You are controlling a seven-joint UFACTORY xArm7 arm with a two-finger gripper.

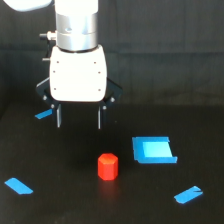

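Observation:
A red block [107, 166], six-sided in outline, rests on the dark surface near the middle front of the camera view. My gripper [79, 116] hangs above and to the left of it, fingers pointing down. Its two thin black fingers stand wide apart, and the gap between them is empty. To the right of the block, a square outlined in blue tape [137, 150] encloses a lighter blue patch [157, 149]. The block lies outside that square.
Strips of blue tape lie at the front left [18, 186], the front right [188, 195] and the back left [43, 115]. A dark curtain [165, 60] closes off the back. The surface between block and square is bare.

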